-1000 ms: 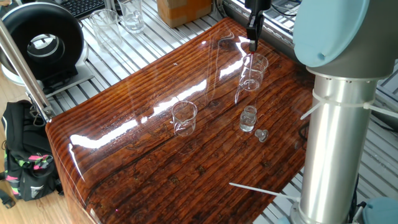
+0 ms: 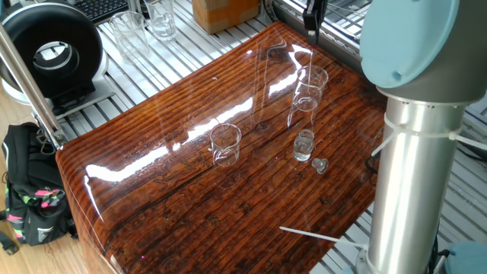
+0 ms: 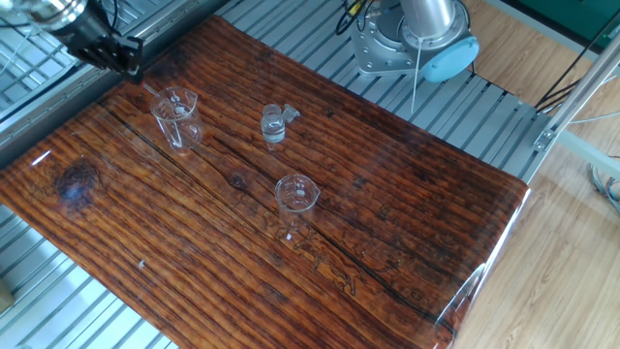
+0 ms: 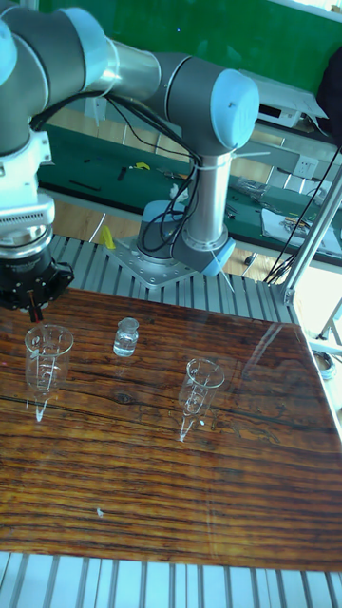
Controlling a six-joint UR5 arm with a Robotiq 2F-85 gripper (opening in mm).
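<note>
My black gripper (image 2: 312, 36) is above the table's far edge, over the rim of a clear glass beaker (image 2: 308, 97). Its fingers look close together in exterior view 3, where the gripper (image 4: 37, 316) hangs just above the beaker (image 4: 47, 370). A thin clear rod (image 3: 151, 90) appears to run from the fingertips down toward the beaker's mouth; its lower end is hard to make out through the glass. A small bottle (image 2: 303, 146) of clear liquid stands open, its glass stopper (image 2: 319, 165) lying beside it. A second beaker (image 2: 225, 146) stands apart, seemingly empty.
The glossy wooden table (image 2: 175, 198) is bare around the glassware. More glass vessels (image 2: 129, 34) and a cardboard box (image 2: 226, 12) stand on the slatted surface behind. A white cable tie (image 2: 319, 236) juts from the arm's column over the table edge.
Compared with about a second ago, my gripper has risen away from the far beaker, and the thin rod shows below its fingertips. The beakers, bottle and stopper have stayed put.
</note>
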